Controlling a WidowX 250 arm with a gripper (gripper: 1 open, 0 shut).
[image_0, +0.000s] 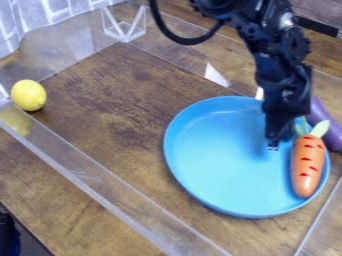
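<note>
A blue plate (221, 160) lies on the wooden table at right of centre. An orange toy carrot (306, 168) with a green top rests on its right side. The black gripper (278, 130) comes down from the top over the plate's back right, left of the carrot top; its fingertips are dark and blurred, so their opening is unclear. A purple object (325, 128), apparently a toy vegetable, lies behind the carrot at the right edge, partly hidden by the arm.
A yellow lemon-like object (28, 95) sits at the far left. Clear plastic walls border the wooden surface (107, 130), whose middle left is clear. A black cable loops at the top.
</note>
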